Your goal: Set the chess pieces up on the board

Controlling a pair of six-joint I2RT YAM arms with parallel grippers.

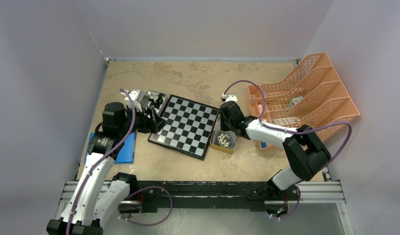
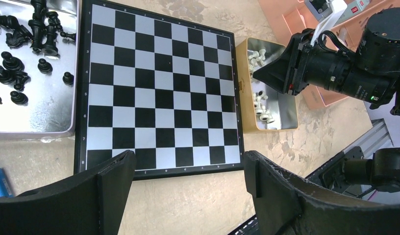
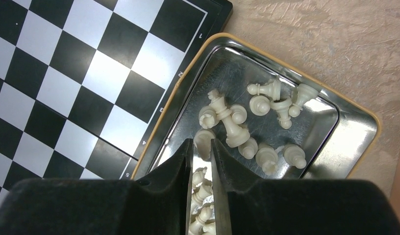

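Observation:
The chessboard (image 2: 162,90) is bare, with no pieces on its squares. White pieces (image 3: 231,122) lie jumbled in a tan-rimmed metal tray (image 3: 352,147) along the board's right side. Down in that tray, my right gripper is shut on a white chess piece (image 3: 204,139), whose type I cannot tell; its lower part is hidden by the fingers. Black pieces (image 2: 38,29) fill another metal tray (image 2: 36,115) left of the board. My left gripper hangs open above the board's near edge, its fingers wide apart and empty.
An orange slotted organizer (image 1: 311,93) stands on the right, close to the right arm. A blue flat item (image 1: 126,148) lies by the left arm. Bare table shows behind and in front of the board.

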